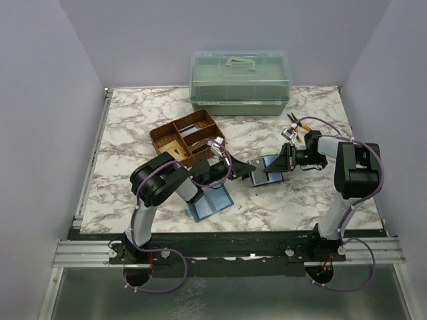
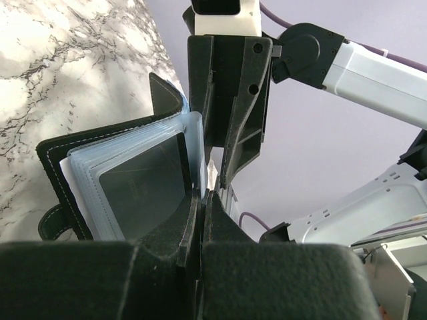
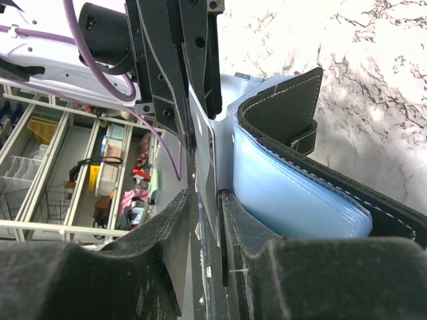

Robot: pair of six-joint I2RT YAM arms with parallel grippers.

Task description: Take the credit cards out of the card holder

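The open card holder (image 1: 261, 172), dark with stitched cover and pale blue clear sleeves (image 2: 133, 167), is between my two grippers over the table. My left gripper (image 1: 248, 172) is shut at the edge of the holder's sleeves; in the left wrist view its fingertips (image 2: 217, 217) meet beside the blue sleeve stack. My right gripper (image 1: 273, 168) reaches in from the right; in the right wrist view its fingers (image 3: 257, 267) stand at a thin upright sleeve or card edge (image 3: 212, 173), slightly apart, and whether they grip it is unclear.
A wooden compartment box (image 1: 175, 123) sits back left, a blue-grey flat item (image 1: 217, 203) at front left. A green lidded case (image 1: 240, 90) is at the back, pliers (image 1: 301, 125) at the back right. The far left table area is clear.
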